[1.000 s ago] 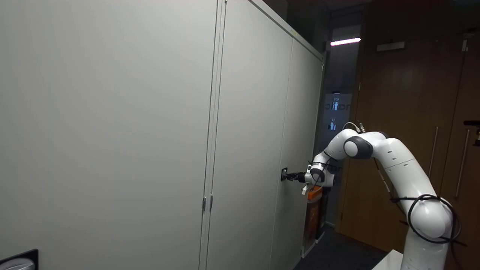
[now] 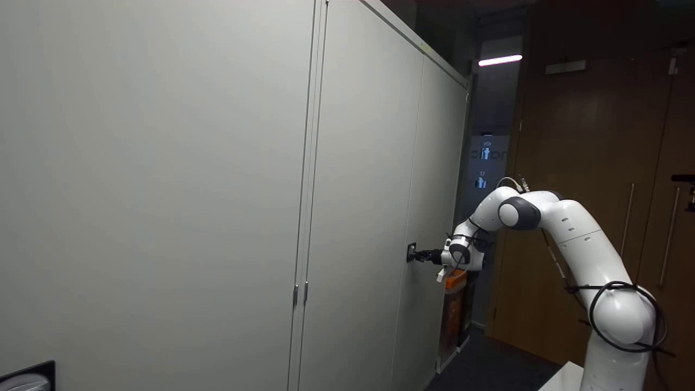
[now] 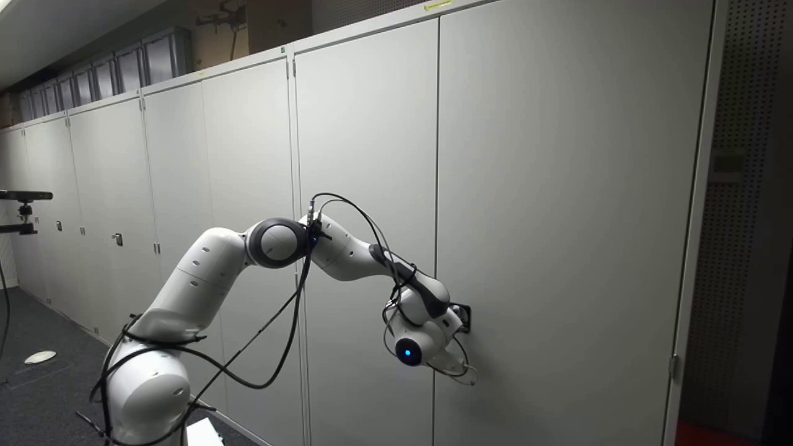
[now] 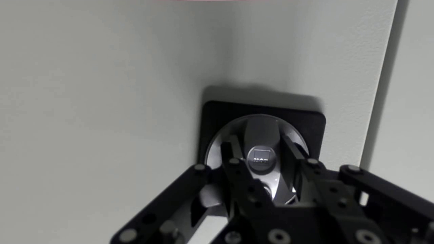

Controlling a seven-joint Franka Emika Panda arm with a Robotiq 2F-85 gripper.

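A metallic turn handle (image 4: 262, 132) sits in a square black plate (image 4: 311, 122) on a grey cabinet door (image 4: 101, 122), close to the seam between two doors. My gripper is shut on this handle, one finger on each side of it; the lower part of the handle is partly covered by the fingers. In exterior view 1 the gripper (image 2: 420, 256) reaches straight to the plate (image 2: 411, 251) on the door (image 2: 365, 195). From exterior view 2 the arm's wrist hides the fingers, while the black plate (image 3: 464, 317) shows beside it. The doors look closed.
A long row of grey cabinets (image 3: 245, 148) runs along the wall. Behind the arm stands a wooden double door (image 2: 580, 163). An orange-topped bin (image 2: 455, 280) is near the cabinet's far end. Cables (image 3: 293, 334) hang loosely along the arm.
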